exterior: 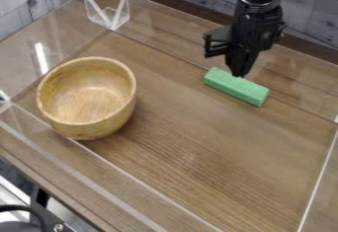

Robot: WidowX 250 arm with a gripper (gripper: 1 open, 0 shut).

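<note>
My black gripper (238, 56) hangs from the upper right, its tip just above and behind a light green rectangular block (236, 87). It is shut, and nothing shows between its fingers. The block lies flat on the wooden table, angled toward the lower right, right of the middle.
A round wooden bowl (86, 96) sits at the left. A clear plastic piece (110, 11) is at the back left corner. The front and middle of the table (199, 167) are bare. A dark cable shows at the lower left edge.
</note>
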